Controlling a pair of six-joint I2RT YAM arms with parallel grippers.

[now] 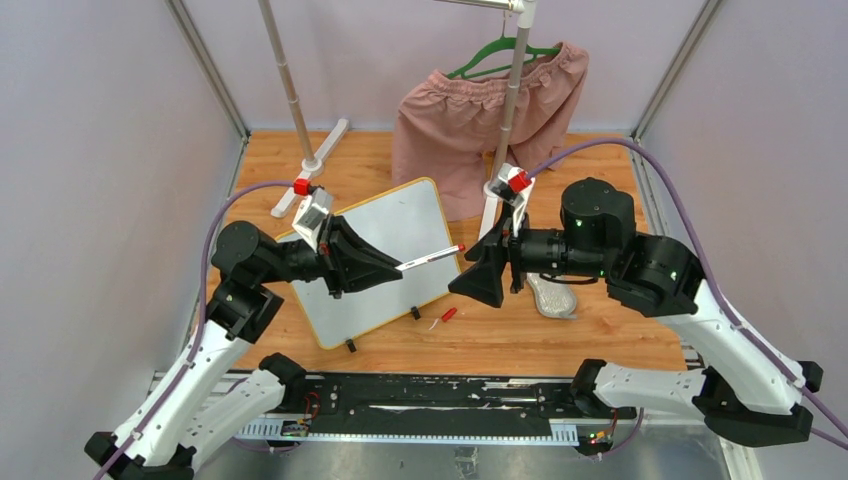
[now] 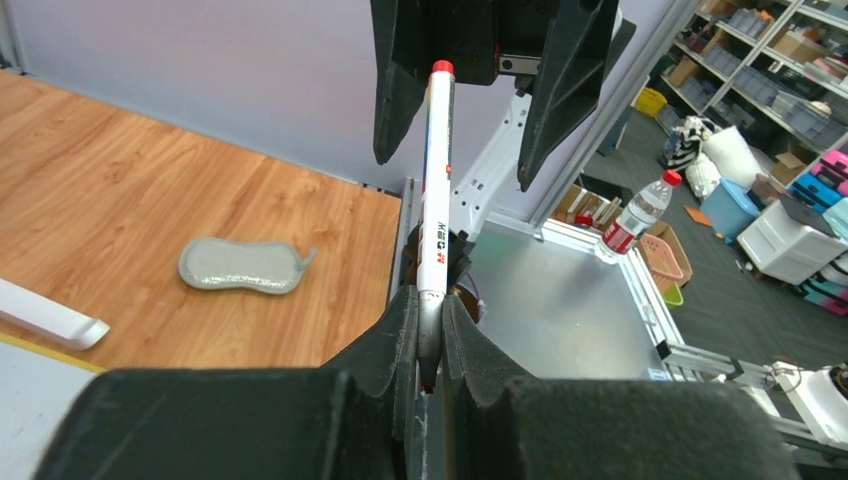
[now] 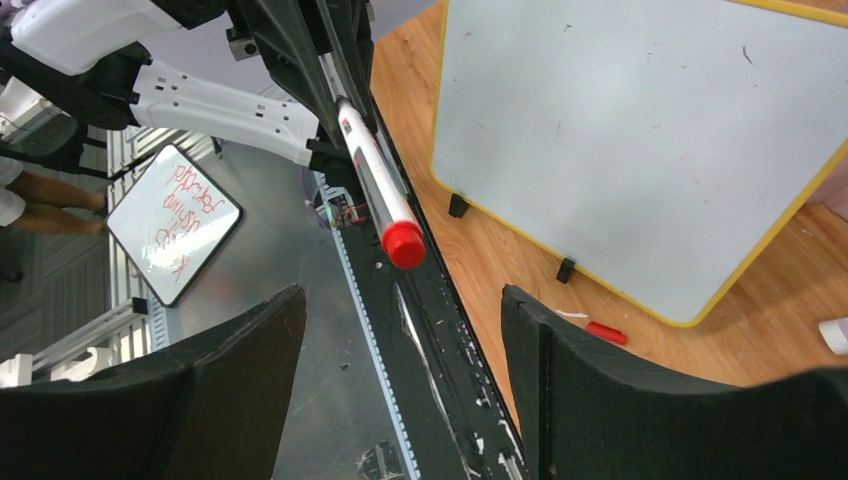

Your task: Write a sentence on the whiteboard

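A white marker with a red end (image 1: pixel 432 255) is held horizontally by my left gripper (image 1: pixel 398 268), which is shut on it; in the left wrist view the marker (image 2: pixel 436 200) points away from the fingers. My right gripper (image 1: pixel 472 270) stands open just beyond the red end, which appears between and beyond its fingertips in the right wrist view (image 3: pixel 402 240). The whiteboard (image 1: pixel 350 315) lies on the wooden table beneath, with yellow edging and small dark marks (image 3: pixel 640 140).
A red cap-like piece (image 1: pixel 449 314) lies by the board. A silver pouch (image 1: pixel 553 300) is to the right. Rack posts (image 1: pixel 295 110) and pink shorts (image 1: pixel 435 130) on a hanger stand at the back.
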